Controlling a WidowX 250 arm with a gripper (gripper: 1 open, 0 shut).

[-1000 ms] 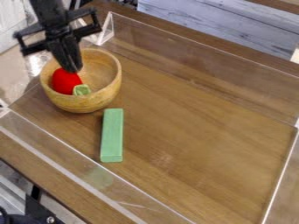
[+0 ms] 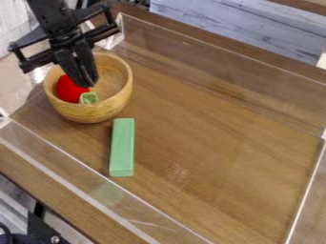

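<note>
My black gripper (image 2: 79,71) hangs over a round wooden bowl (image 2: 111,95) at the upper left, its tip just above the bowl's inside. It looks shut, with nothing visible between its fingers. In the bowl lie a red round object (image 2: 69,90) and a small green piece (image 2: 88,98), partly behind the gripper. A long mint-green block (image 2: 122,148) lies on the wooden table below the bowl.
The wooden table (image 2: 230,143) is clear across its middle and right. Clear low edges run along the left and right sides, and pale planks lie beyond the back.
The arm and gripper have come further into view and shifted slightly over the left part of the bowl. The bowl, its contents and the block look unmoved.
</note>
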